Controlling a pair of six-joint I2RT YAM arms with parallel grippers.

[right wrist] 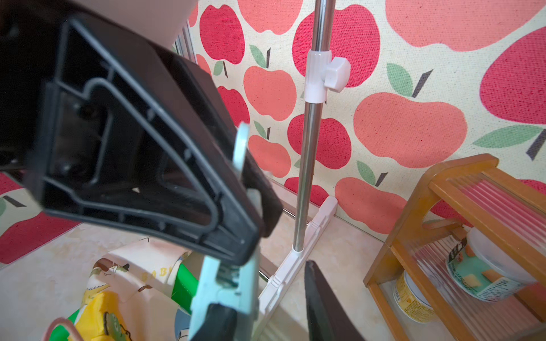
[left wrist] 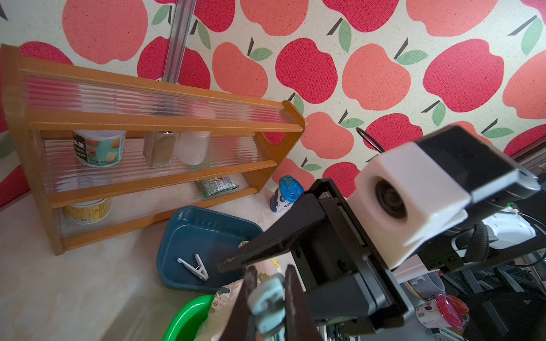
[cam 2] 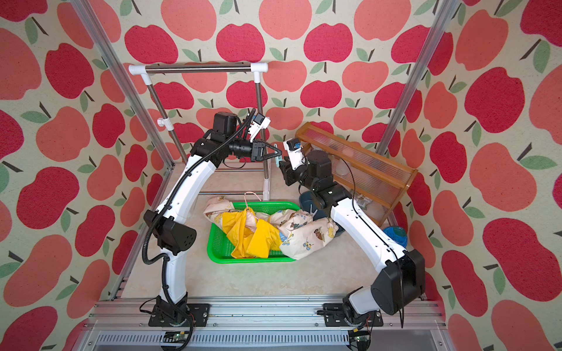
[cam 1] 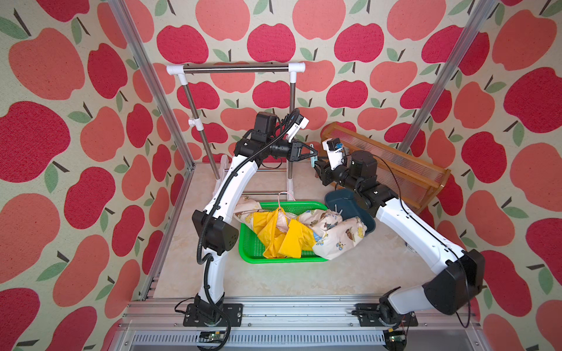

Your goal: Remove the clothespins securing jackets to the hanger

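A light blue clothespin point(left wrist: 267, 304) is pinched in my left gripper point(cam 1: 314, 154), which is shut on it, high above the table. My right gripper point(cam 1: 319, 168) faces it from the other side, part open. In the right wrist view, the right fingers point(right wrist: 324, 301) stand apart, the pin's lower end point(right wrist: 224, 289) between or beside them; contact cannot be told. Below, a yellow and a patterned jacket point(cam 1: 339, 239) lie bunched in the green basket point(cam 1: 248, 251), with a pink hanger point(cam 1: 279, 199) poking up. A white clothespin point(left wrist: 196, 267) rests in the dark blue tray point(left wrist: 176, 227).
A metal rack point(cam 1: 240, 68) stands behind the left arm. At the back right is a wooden shelf point(cam 1: 433, 175) holding jars. The two grippers are very close together. Bare table shows in front of the basket.
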